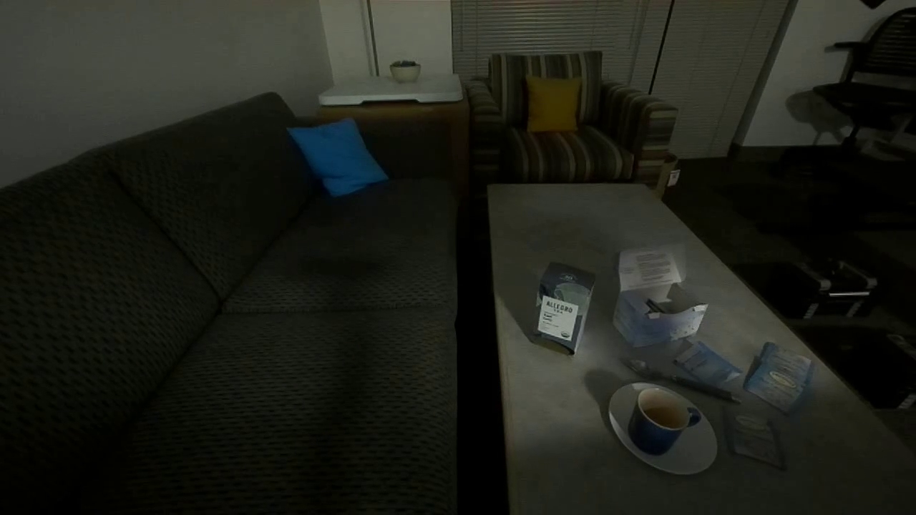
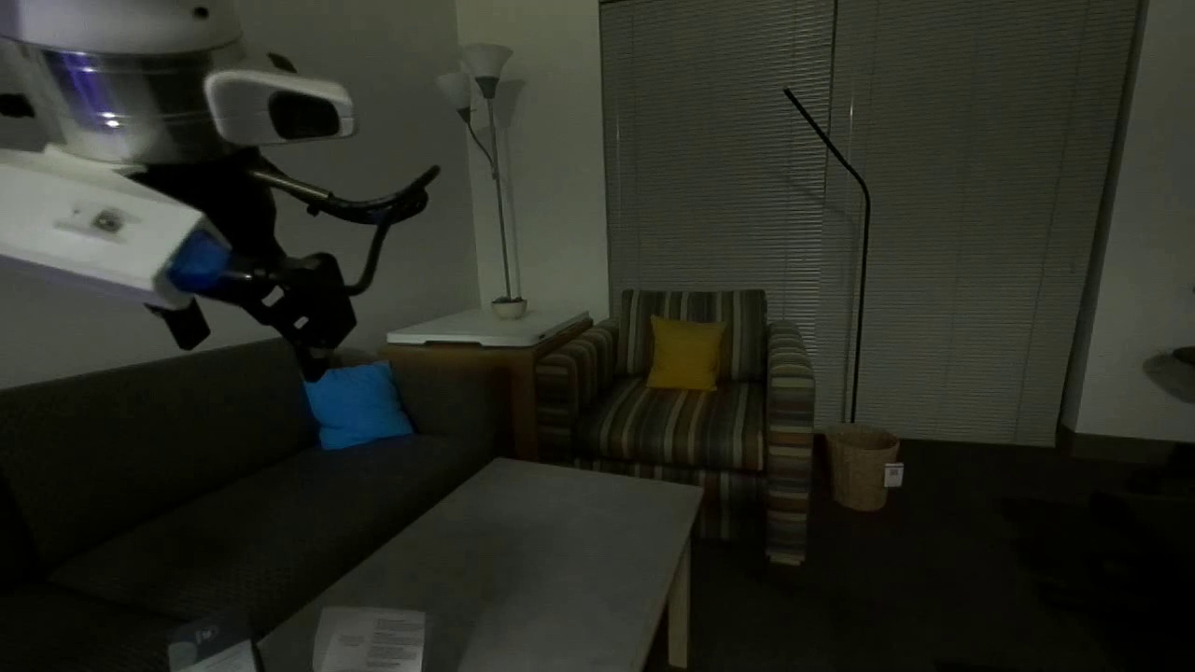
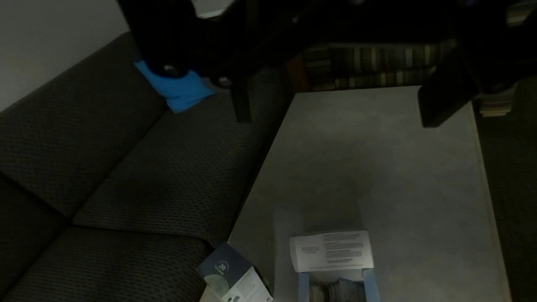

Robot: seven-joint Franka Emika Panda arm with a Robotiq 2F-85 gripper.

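Observation:
High over the coffee table (image 1: 549, 219), my gripper stands open with nothing between its widely spaced fingers. In exterior view 2 the dark gripper hangs at the upper left, in front of the sofa. On the table a dark Allegro tea box (image 1: 564, 309) stands upright, beside an opened pale-blue box (image 1: 657, 322) with packets inside. A blue cup (image 1: 659, 420) of brown liquid sits on a white saucer (image 1: 627, 442). Near it lie a spoon (image 1: 687, 379) and several packets, among them a blue one (image 1: 779, 376). The wrist view shows both boxes at its lower edge.
Along the table's left side runs a dark sofa (image 1: 343, 360) with a blue pillow (image 1: 339, 157). A striped armchair (image 1: 571, 154) with a yellow pillow (image 1: 552, 104) stands beyond the table. The room is dim.

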